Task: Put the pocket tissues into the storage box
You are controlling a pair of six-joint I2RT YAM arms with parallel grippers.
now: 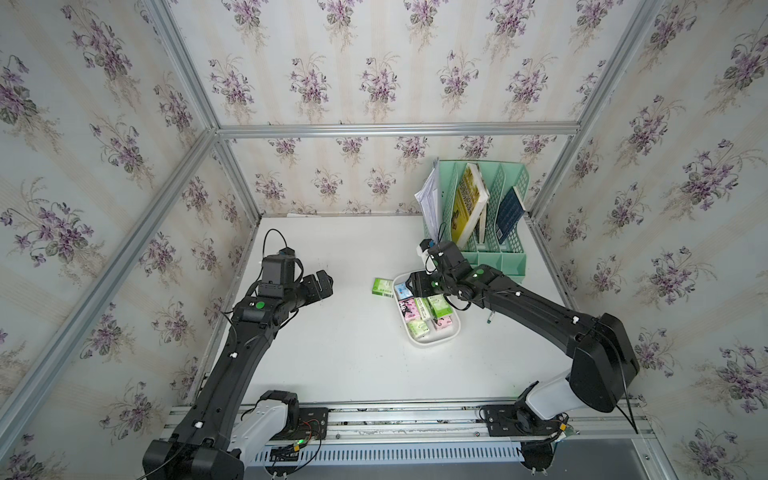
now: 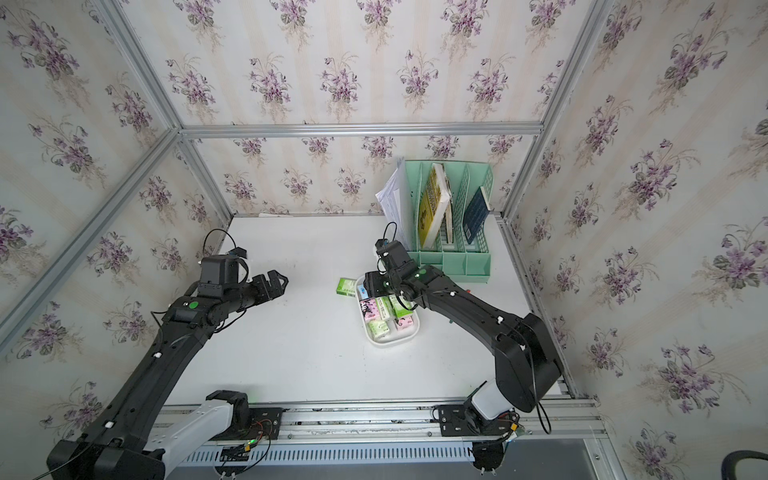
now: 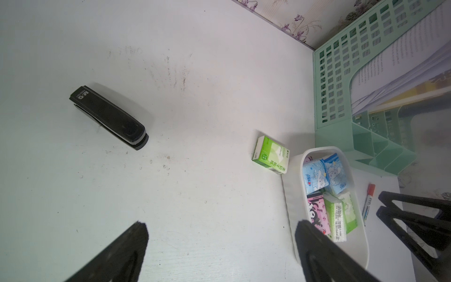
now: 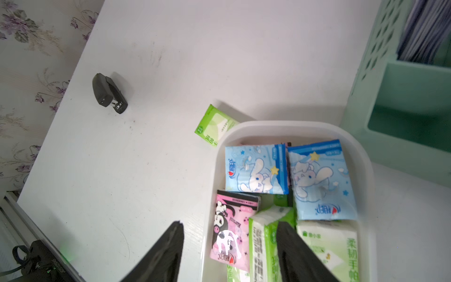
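A white storage box [image 4: 296,126] stands at the middle right of the table, holding several pocket tissue packs: blue packs [image 4: 256,169], two pink packs [image 4: 232,230] and green-and-white packs [image 4: 328,242]. One green tissue pack [image 3: 272,154] lies on the table outside the box, close by its far left corner. My right gripper hangs over the box with its fingers apart; the packs seen between them lie in the box below. Well to the left of the box, my left gripper is open above bare table, nothing between its fingers.
A green file rack [image 1: 488,260] with books and papers stands right behind the box. A black stapler [image 3: 110,117] lies on the left of the table. A red-capped marker [image 3: 368,199] rests right of the box. The table's front middle is clear.
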